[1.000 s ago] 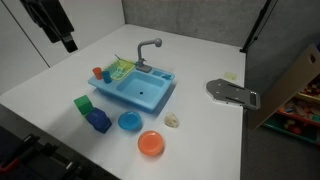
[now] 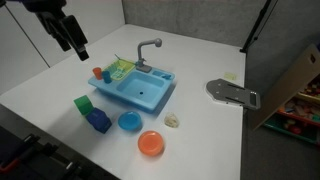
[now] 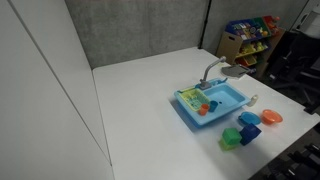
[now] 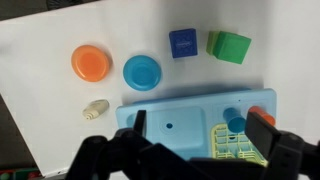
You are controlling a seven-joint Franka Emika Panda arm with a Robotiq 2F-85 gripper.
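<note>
My gripper hangs high above the table, with its fingers wide apart and nothing between them. Below it in the wrist view lies a light blue toy sink (image 2: 146, 92), fitted with a grey faucet (image 2: 146, 46) and a yellow-green rack (image 4: 228, 143). An orange cup (image 2: 98, 73) and a blue cup (image 2: 107, 77) stand at the rack. In front of the sink are a green block (image 4: 231, 47) and a dark blue block (image 4: 183, 43). A blue plate (image 4: 142, 72) and an orange plate (image 4: 90, 63) lie beside them.
A small pale object (image 4: 96, 109) rests near the plates. Farther right, a grey flat item (image 2: 232, 93) lies by the table edge, with a small yellowish piece (image 2: 230, 76) behind it. Shelves with colourful bins (image 3: 248, 45) stand off the table. Much of the white table is bare.
My gripper has moved right and a little lower in exterior view 1. The objects on the table have stayed in place.
</note>
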